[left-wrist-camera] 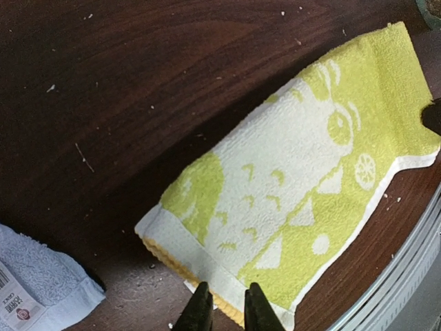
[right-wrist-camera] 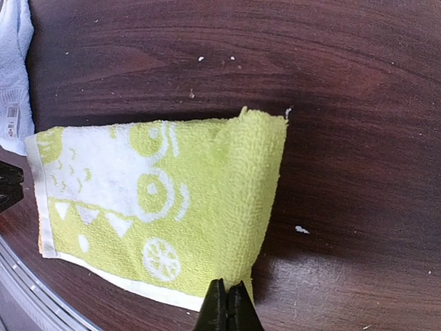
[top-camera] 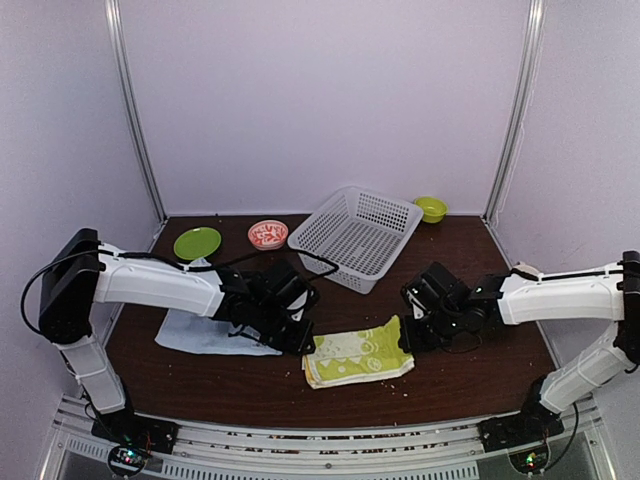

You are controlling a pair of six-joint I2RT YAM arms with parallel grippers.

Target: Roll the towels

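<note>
A yellow-green and white patterned towel [top-camera: 355, 355] lies on the table's front middle, its right end raised and curling over. My right gripper is shut at that raised edge, the curled cloth [right-wrist-camera: 251, 186] just above its fingertips. My left gripper hangs over the towel's left end, its two fingers apart with a gap between them. A light blue towel [top-camera: 210, 335] lies flat at the left, partly under the left arm.
A white plastic basket [top-camera: 355, 240] stands at the back middle, with a green plate [top-camera: 197, 243], a red-white bowl [top-camera: 268, 234] and a yellow-green bowl [top-camera: 431, 208] around it. The dark table has free room at the right.
</note>
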